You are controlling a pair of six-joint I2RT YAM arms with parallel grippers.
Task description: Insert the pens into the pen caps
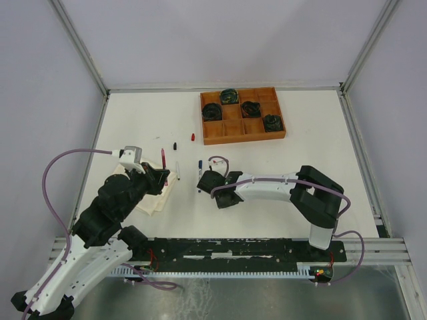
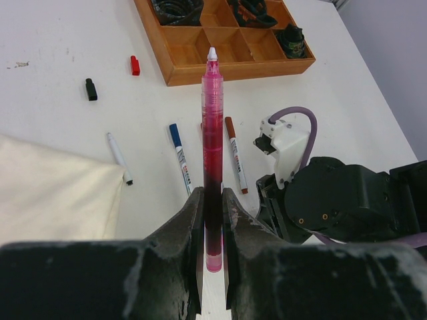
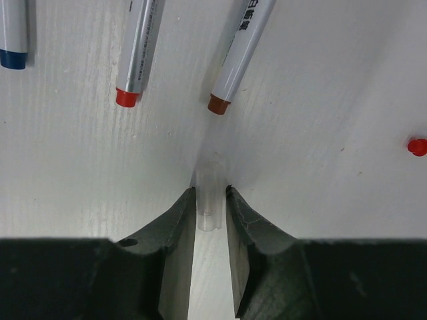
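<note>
In the left wrist view my left gripper is shut on a red-pink pen [image 2: 213, 127], held upright with its white tip at the top. The top view shows this pen [image 1: 163, 159] over the left part of the table. My right gripper is low over the table, its fingers on both sides of a small clear pen cap [image 3: 210, 175]. The fingers stand close along the cap's sides; whether they press on it, I cannot tell. Beyond the cap lie a brown-ended pen [image 3: 240, 53] and a red-ended pen [image 3: 138, 47].
A blue-capped pen [image 2: 180, 157] and a white pen [image 2: 118, 155] lie on the table. Near them are a black cap [image 2: 91, 89] and a red cap [image 2: 135, 65]. The wooden compartment tray [image 1: 233, 128] stands at the back, a cream cloth [image 1: 150, 202] at left.
</note>
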